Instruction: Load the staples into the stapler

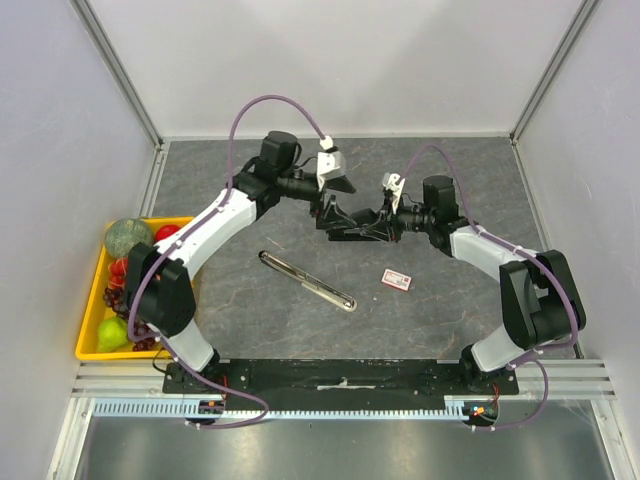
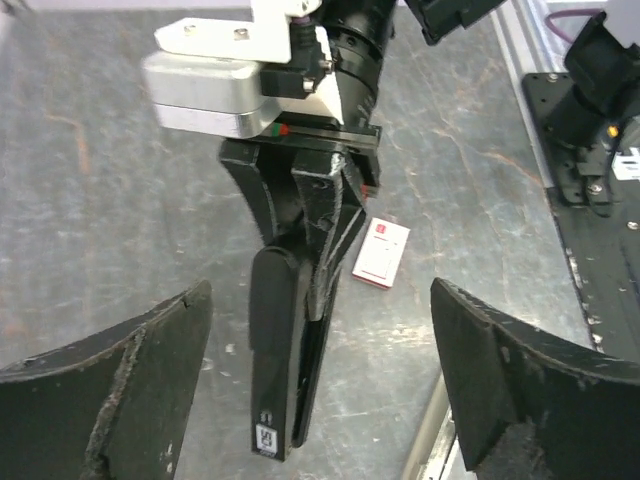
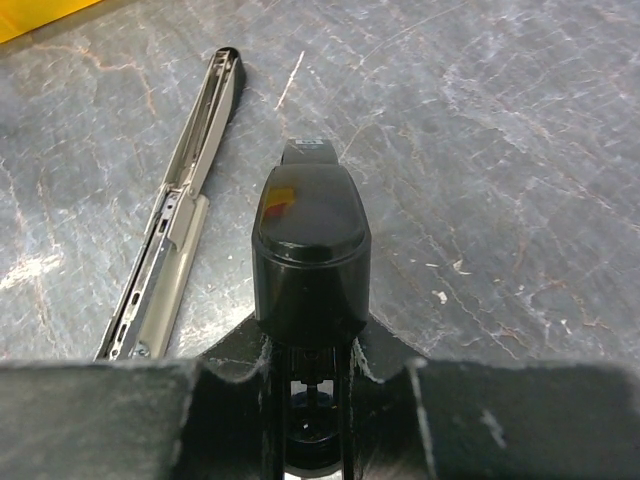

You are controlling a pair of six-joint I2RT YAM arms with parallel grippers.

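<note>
A black stapler [image 2: 280, 340] is held by its rear end in my right gripper [image 1: 385, 225], whose fingers close around it. My left gripper [image 1: 330, 210] hangs just above the stapler, with its fingers spread wide on either side of it in the left wrist view and nothing gripped. A long metal piece with a channel [image 1: 300, 276] lies on the grey table below. A small white-and-red staple box [image 1: 396, 279] lies to the right of it.
A yellow bin [image 1: 97, 320] of fruit stands at the left edge beside the left arm. Walls border the back and sides. The middle front of the table [image 1: 250, 330] is open.
</note>
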